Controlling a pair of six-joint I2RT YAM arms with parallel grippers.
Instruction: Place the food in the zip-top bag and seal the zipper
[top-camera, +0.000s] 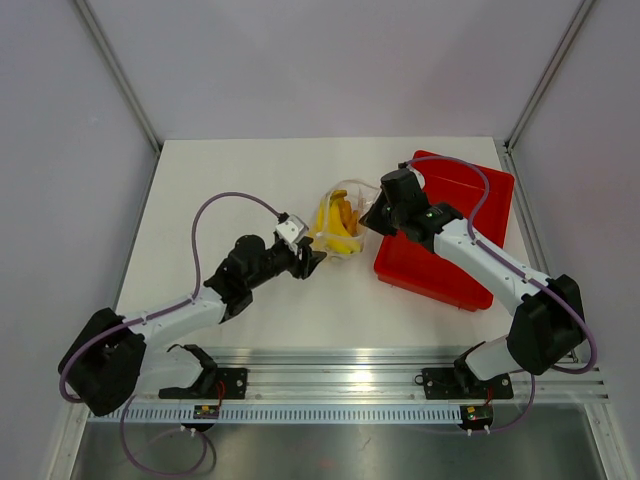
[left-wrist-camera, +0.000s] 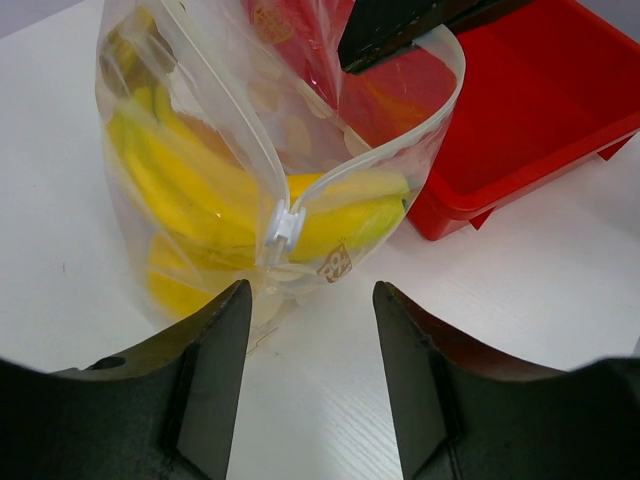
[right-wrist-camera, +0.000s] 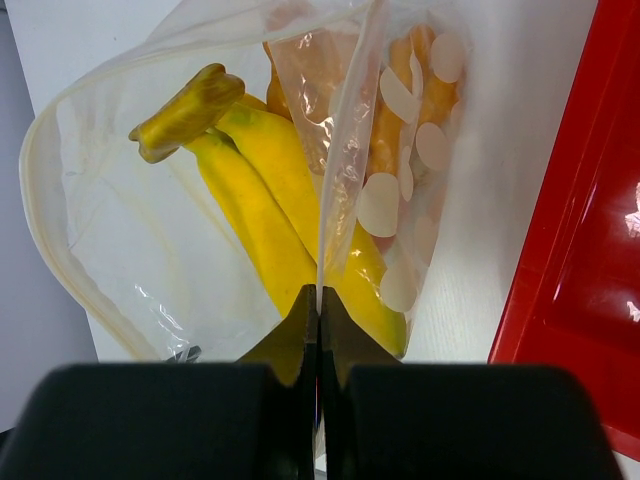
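In the middle of the table stands the clear zip top bag, its mouth gaping. Inside it are yellow bananas and a packet of orange-brown food. My right gripper is shut on the bag's rim, a thin edge of plastic running between its fingers. A white zip slider sits at the near corner of the bag's mouth. Just short of that corner, my left gripper stands part open with nothing between its fingers; the slider lies beyond the gap.
A red bin stands right of the bag, under the right arm, and looks empty where it shows. White table lies clear to the left and in front.
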